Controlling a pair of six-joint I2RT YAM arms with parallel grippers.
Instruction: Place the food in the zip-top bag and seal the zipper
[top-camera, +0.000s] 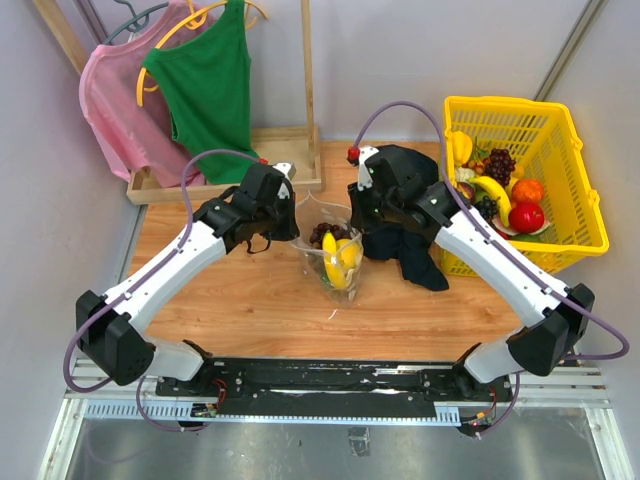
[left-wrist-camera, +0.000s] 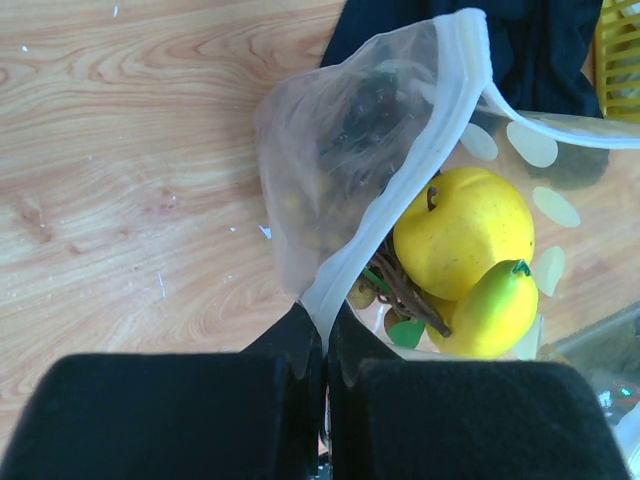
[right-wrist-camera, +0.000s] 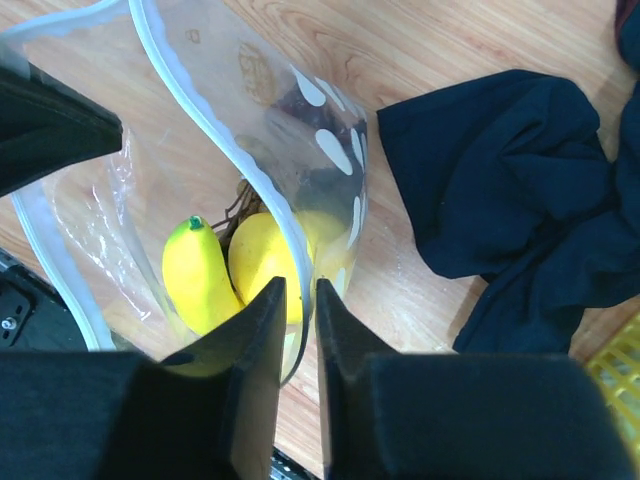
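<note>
The clear zip top bag (top-camera: 342, 291) stands mouth up between my arms, its mouth spread wide. Inside lie a yellow round fruit (left-wrist-camera: 465, 232), a yellow banana-like fruit (right-wrist-camera: 196, 275) with a green tip, and dark grapes (top-camera: 328, 234). My left gripper is shut on one corner of the bag's rim. Across the mouth, my right gripper has its fingers slightly apart, with the opposite part of the rim passing through the narrow gap. The zipper strip (left-wrist-camera: 400, 205) bows outward between the two grippers, unsealed.
A yellow basket (top-camera: 575, 185) with several more fruits stands at the right. Dark cloth (top-camera: 408, 255) lies behind the bag, beneath my right arm. A wooden rack (top-camera: 300, 160) with pink and green tops fills the back left. Bare table (top-camera: 230, 310) shows in front.
</note>
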